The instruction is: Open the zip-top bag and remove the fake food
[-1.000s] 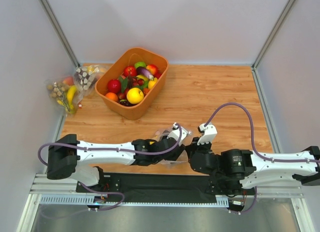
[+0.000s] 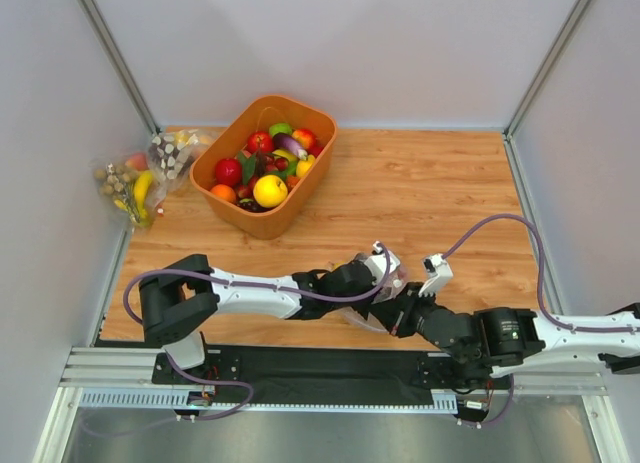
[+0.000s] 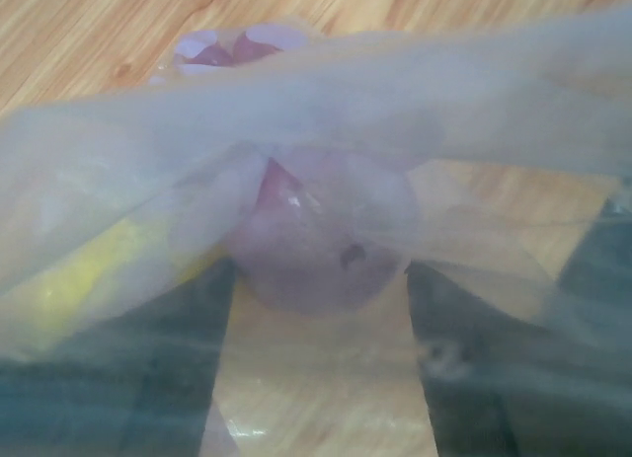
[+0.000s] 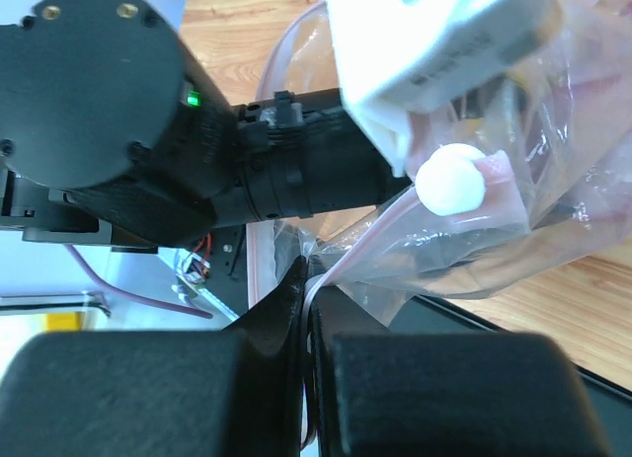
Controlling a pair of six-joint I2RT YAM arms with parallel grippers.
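Note:
The clear zip top bag lies at the front middle, largely hidden under both arms. In the right wrist view, my right gripper is shut on the bag's pinkish rim, which runs between its fingertips. The left arm crosses the bag's mouth there. Hazy film covers the left wrist view. Behind it my left gripper stands open, one finger on each side of a round purplish food piece; whether they touch it I cannot tell. Something yellow shows at the left.
An orange bin full of fake fruit and vegetables stands at the back left. Two filled clear bags, one with a banana and one with dark and pale pieces, lie beside it. The table's right half is free.
Both grippers have shifted to the right in the top view, staying close together, the left one farther than the right. The bin and the bags at the back left have not moved.

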